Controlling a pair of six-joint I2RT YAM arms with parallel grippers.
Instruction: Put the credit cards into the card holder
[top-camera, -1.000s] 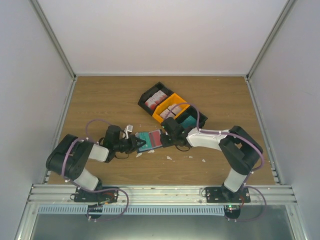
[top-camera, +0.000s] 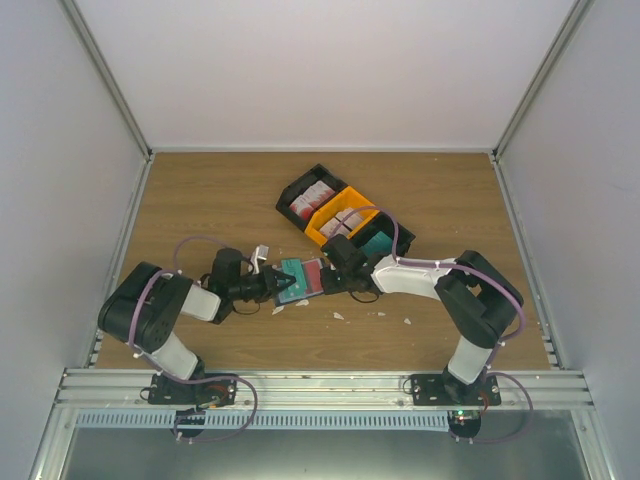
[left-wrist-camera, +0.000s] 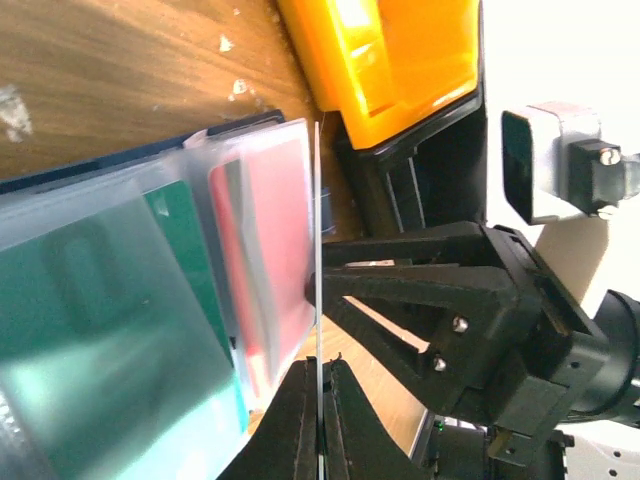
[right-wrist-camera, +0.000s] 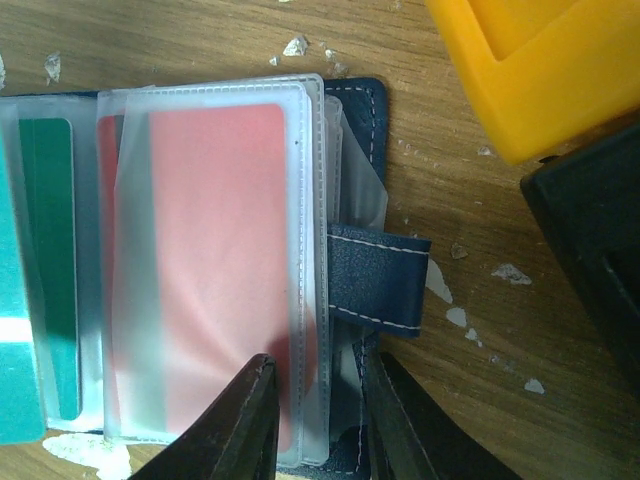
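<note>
The dark blue card holder (right-wrist-camera: 375, 272) lies open on the table, with clear sleeves holding a pink card (right-wrist-camera: 210, 260) and teal-green cards (left-wrist-camera: 100, 300). My left gripper is shut over the holder, a thin pale upright edge in line with its fingertips. My right gripper has its fingertips apart at the right edge of the pink sleeve, near the strap; in the left wrist view it reaches in from the right against that sleeve.
Behind the holder stand three trays: a black one (top-camera: 285, 200) with red-white cards, an orange one (top-camera: 360, 195), and a black one (top-camera: 405, 237) with teal cards. Table at left and back right is clear.
My left arm has shifted slightly over the last second around the holder. The right arm looks almost unchanged in the top view.
</note>
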